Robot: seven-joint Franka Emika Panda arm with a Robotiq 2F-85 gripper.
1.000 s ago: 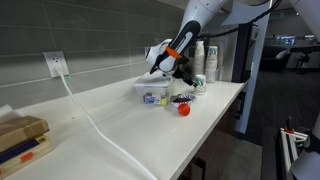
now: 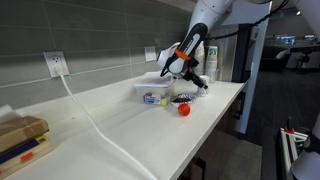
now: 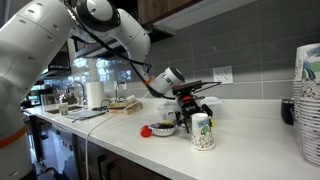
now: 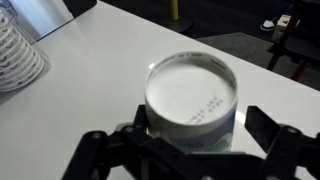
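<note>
A white cup or canister [image 4: 192, 95] with a pale flat top and some printing on it stands in the middle of the wrist view. In exterior view 2 the same cup [image 3: 201, 133] is upside down near the counter's edge. My gripper is open, its dark fingers [image 4: 262, 128] spread to the left and right of the cup's near side. From the wrist view I cannot tell whether either finger touches it. The black gripper [image 3: 192, 112] shows just behind the cup in exterior view 2, partly hidden by it.
Tall stacks of cups [image 3: 308, 95] stand at the counter's end. Close to the arm are a dark bowl [image 2: 181, 98], a red round object [image 2: 184, 110] and a white box [image 2: 153, 86]. Much of the white counter [image 2: 120, 125] is bare.
In exterior view 1 my gripper has moved right, away from the white box and closer to the cup. The bowl, red object and box stay where they were.
</note>
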